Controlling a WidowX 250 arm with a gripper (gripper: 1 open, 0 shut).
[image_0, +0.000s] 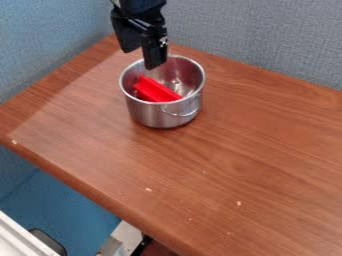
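My gripper (142, 48) hangs at the top of the view, above the back rim of a steel pot (164, 114) with a wire handle, its black fingers pointing down and apart. Inside the pot lies a red elongated object (156, 90), resting diagonally, with nothing of the gripper on it. The gripper's tips partly cover the space behind the pot's rim.
The wooden table (227, 180) is clear to the right and in front of the pot. Grey-blue padded walls stand at the back and left. A white edge (16, 240) shows at the bottom left, beyond the table.
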